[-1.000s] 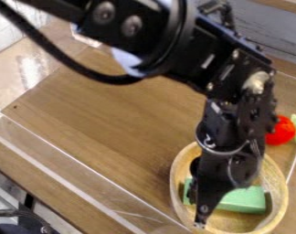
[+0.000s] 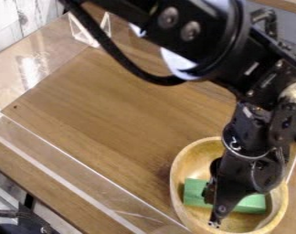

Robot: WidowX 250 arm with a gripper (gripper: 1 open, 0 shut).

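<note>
A round wooden bowl (image 2: 187,164) sits at the bottom right with a green block (image 2: 250,204) lying in it. My black gripper (image 2: 221,201) reaches down into the bowl, its fingers over the block's left part. Whether anything is between the fingers is hard to see; the arm covers much of the bowl's back and right.
The wooden table (image 2: 101,110) is clear to the left and middle. A clear plastic rim runs along its front left edge. The arm fills the upper right.
My arm has shifted right, now covering the red and green items that showed beside the bowl. The gripper stays low in the bowl; the block looks about the same.
</note>
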